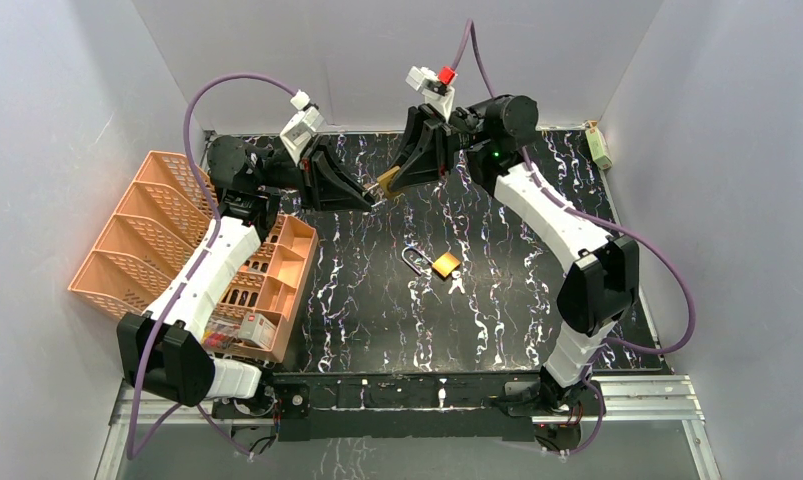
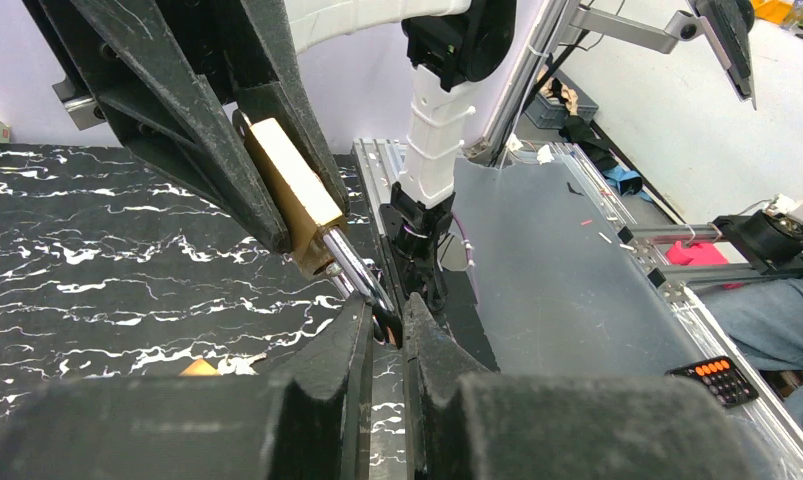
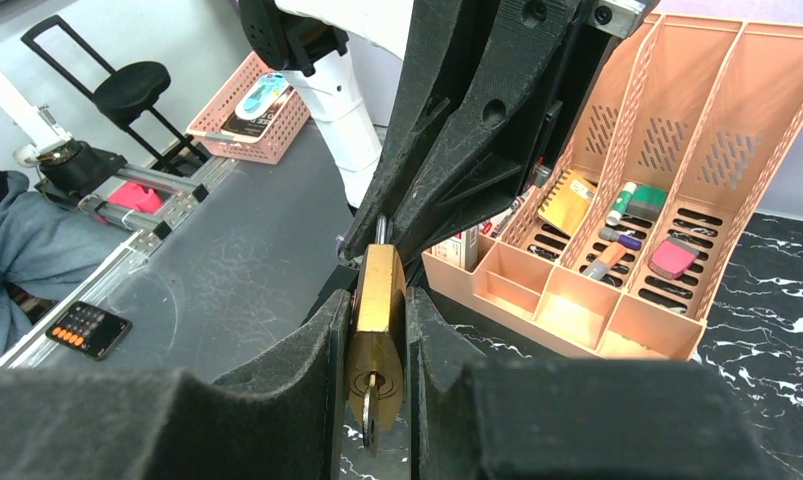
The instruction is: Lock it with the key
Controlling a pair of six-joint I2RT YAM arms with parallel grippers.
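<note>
A brass padlock hangs in the air between both grippers. Its body (image 2: pixel 295 195) is clamped by my right gripper, which is shut on it. My left gripper is shut on the steel shackle (image 2: pixel 359 268) at its curved end. Both shackle legs run toward the body, one shorter in view; whether the second leg is seated cannot be told. A key (image 3: pixel 371 408) stands in the keyhole on the body's bottom face, its bow free of any finger. From above, the left gripper (image 1: pixel 373 202) almost meets the right gripper (image 1: pixel 390 181).
A second brass padlock (image 1: pixel 445 264) lies on the black marbled table, its shackle (image 1: pixel 411 262) stretched out to the left. The orange organizer (image 1: pixel 295 265) with small items stands under the left arm. Front and right parts of the table are clear.
</note>
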